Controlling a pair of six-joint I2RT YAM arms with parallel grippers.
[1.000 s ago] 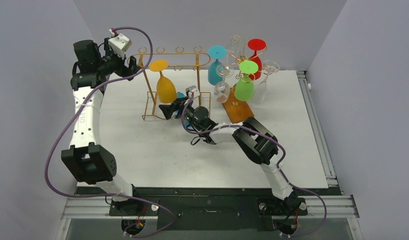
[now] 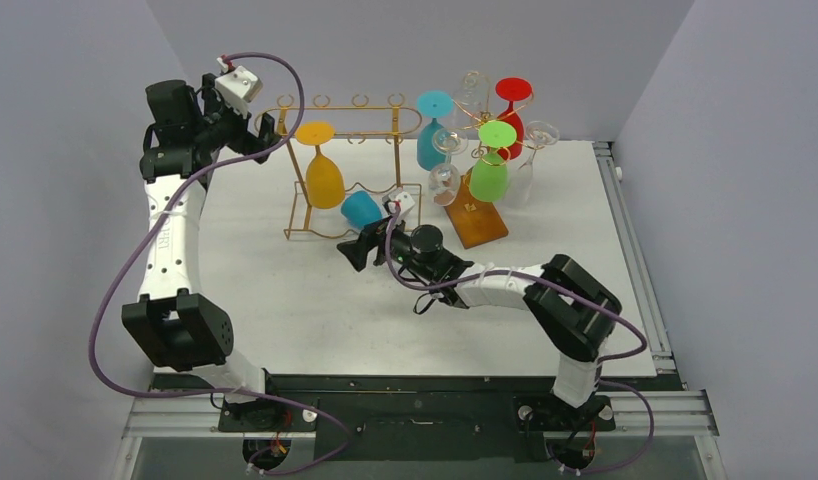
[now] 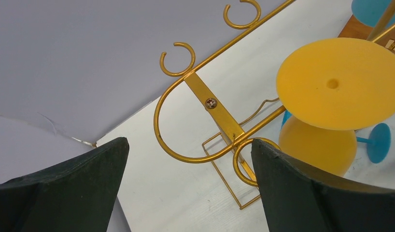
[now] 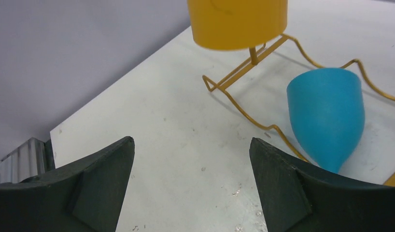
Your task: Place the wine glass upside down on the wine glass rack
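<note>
A gold wire rack (image 2: 396, 150) stands at the back of the table, with open rings along its top. From its left front part hangs a yellow glass (image 2: 326, 182), upside down with its round foot uppermost; the left wrist view shows that foot (image 3: 326, 82) beside a front ring. A blue glass (image 2: 359, 209) lies on its side within the rack's base, its bowl (image 4: 326, 106) plain in the right wrist view. My left gripper (image 2: 266, 138) is open at the rack's left end, holding nothing. Open and empty, my right gripper (image 2: 363, 252) is in front of the rack's base.
A second gold stand (image 2: 485, 122) to the right carries several coloured and clear glasses hanging upside down, including a red one (image 2: 512, 90). A brown wooden block (image 2: 477, 222) lies beneath. The table's front left is clear.
My right gripper has moved to the right, away from the yellow glass. The yellow glass has shifted slightly on the rack. My left arm is nearly still.
</note>
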